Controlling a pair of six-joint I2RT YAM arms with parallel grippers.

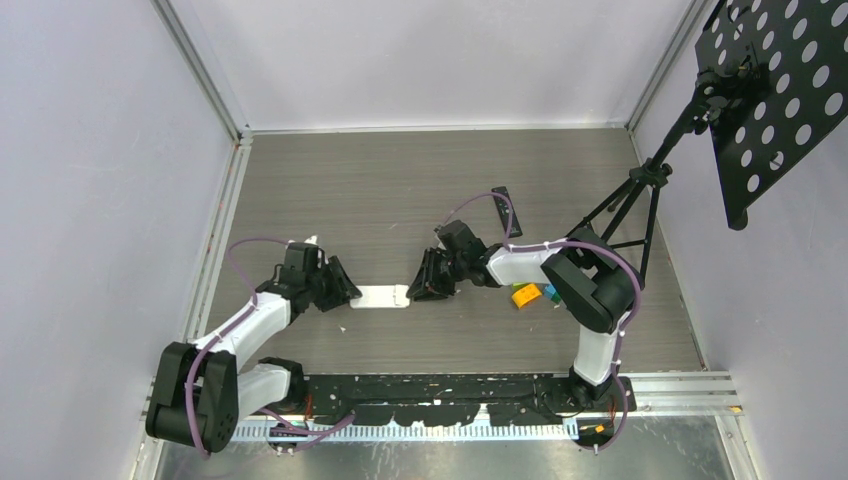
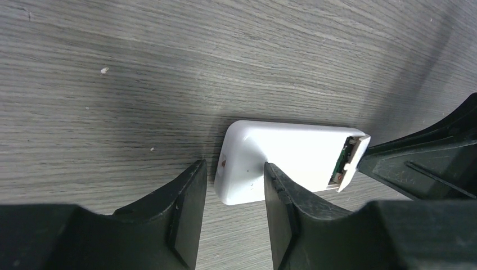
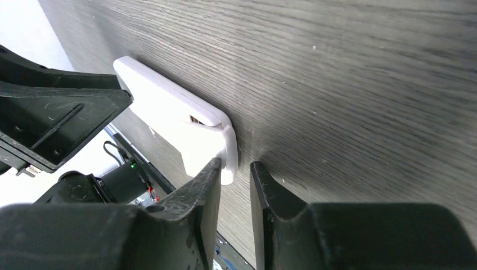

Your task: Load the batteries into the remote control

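A white plastic remote (image 1: 376, 296) lies on the table between both grippers, with a small compartment at its right end partly exposed behind a white lid (image 2: 352, 163). My left gripper is shut on the remote's left end. My right gripper is at the lid end, part open, its left finger against or very near the white plastic. Whether anything is held between its fingers is unclear. No batteries can be made out clearly.
A black remote (image 1: 507, 212) lies behind the right arm. Yellow (image 1: 526, 296) and blue pieces sit right of it. A black tripod (image 1: 648, 177) stands at the right edge. The back left of the table is clear.
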